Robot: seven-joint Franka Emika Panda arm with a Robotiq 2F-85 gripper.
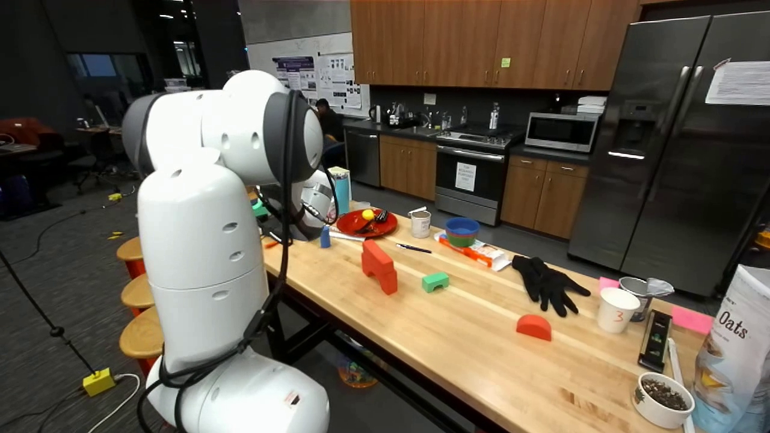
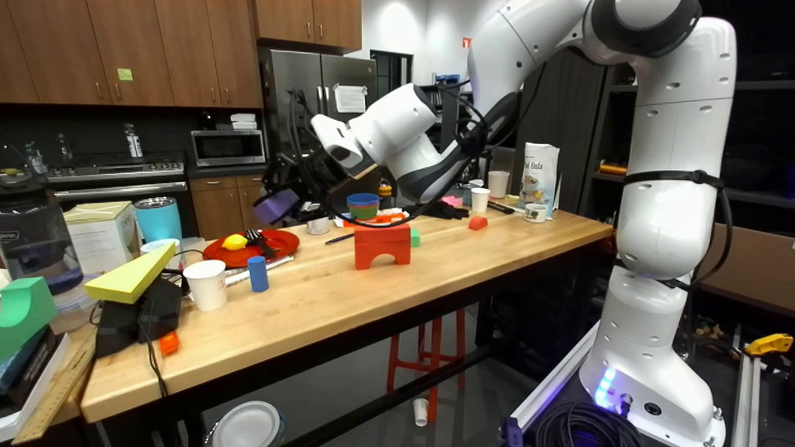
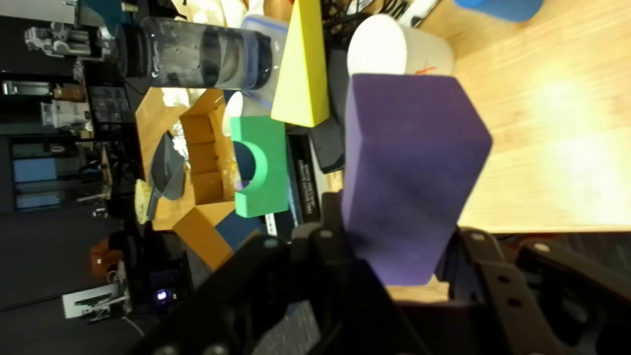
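Note:
A purple block [image 3: 408, 171] is held in my gripper, which is shut on it; in the wrist view it fills the space between the dark fingers. The second exterior view shows the same purple block [image 2: 276, 205] raised in the air at the arm's end, well above the table [image 2: 313, 298]. From the first exterior view the gripper and block are hidden behind the arm. A red arch block [image 2: 382, 246] stands upright on the table, with a green block [image 1: 435, 281] near it. Farther along lies a red half-round block [image 1: 534, 327].
A yellow block [image 2: 131, 274], a green arch [image 2: 23, 309], a white cup [image 2: 206, 284] and a blue cylinder [image 2: 258, 273] crowd one table end. A red plate [image 2: 285, 242] with a lemon lies nearby. Bare wood surrounds the red arch's front.

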